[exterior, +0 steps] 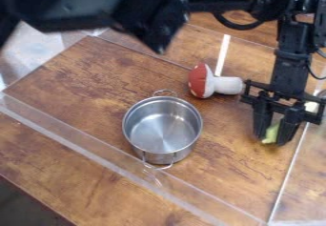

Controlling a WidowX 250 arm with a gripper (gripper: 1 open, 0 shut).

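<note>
My gripper (273, 125) is at the right of the table, shut on a pale green vegetable (269, 137) that is mostly hidden by the black fingers. To the left, a steel pot (162, 127) with two wire handles stands on the wooden table. A red and white object (201, 80) lies between the pot and the gripper, toward the back.
The wooden table (76, 87) is clear to the left of the pot. A white strip stands behind the red and white object. Clear plastic edges run along the front, left and right of the work area.
</note>
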